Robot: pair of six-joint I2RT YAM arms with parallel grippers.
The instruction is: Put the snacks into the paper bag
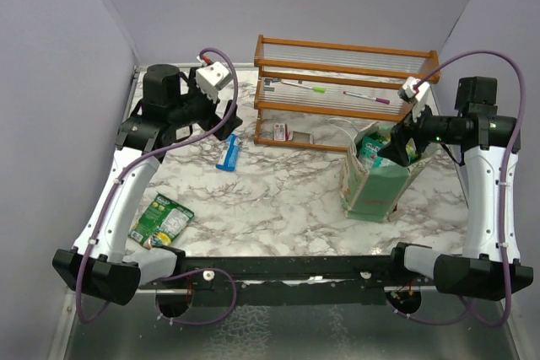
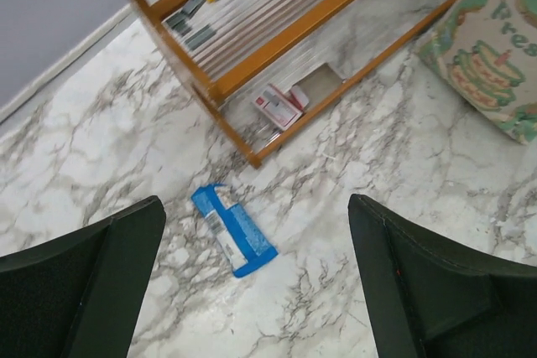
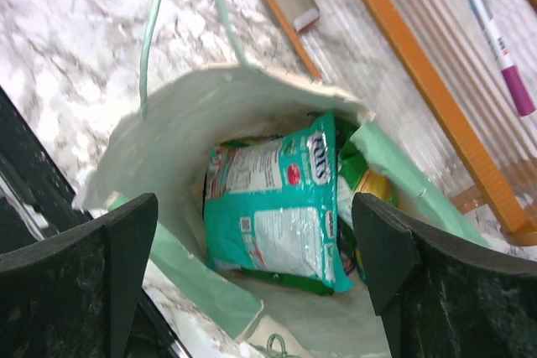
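The paper bag (image 1: 373, 193) stands upright at the right of the table. Inside it lies a teal snack packet (image 3: 273, 199), on top of other green and yellow packets (image 3: 373, 184). My right gripper is open above the bag's mouth, nothing between its fingers. On the left side of the table, a blue packet (image 2: 233, 230) lies flat; my left gripper hangs open above it, apart from it. A green snack bag (image 1: 162, 222) rests on the front left of the table.
A wooden rack (image 1: 344, 82) with clear shelves stands at the back, holding markers and a small red-and-white box (image 1: 281, 132). One bag handle (image 3: 155, 35) sticks up from the rim. The table (image 1: 270, 208) is clear in the middle.
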